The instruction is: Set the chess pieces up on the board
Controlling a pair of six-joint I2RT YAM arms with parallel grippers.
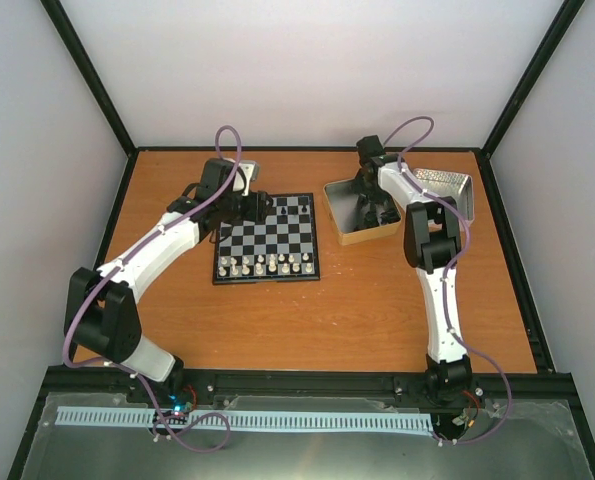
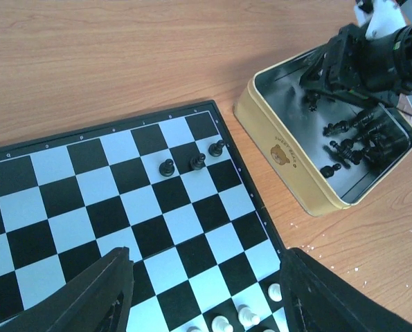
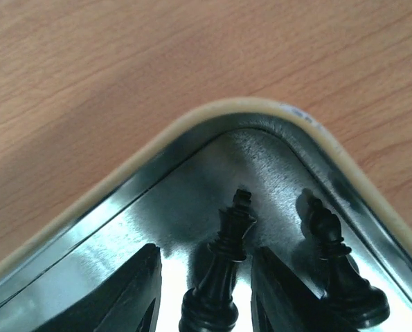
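Note:
The chessboard (image 1: 265, 238) has white pieces lined along its near side and a few black pieces, including a black pawn (image 2: 216, 149), near the far right. My left gripper hangs open over the board, nothing between its fingers. The tin (image 2: 275, 145) to the board's right holds loose black pieces. My right gripper is down in the tin, fingers apart around a lying black piece (image 3: 230, 238), apparently a king or queen; whether they touch it is unclear. Another black piece (image 3: 351, 297) lies to its right.
A silver container (image 1: 447, 183) stands right of the tin, partly behind the right arm. The wooden table (image 1: 357, 310) is clear in front of the board and tin.

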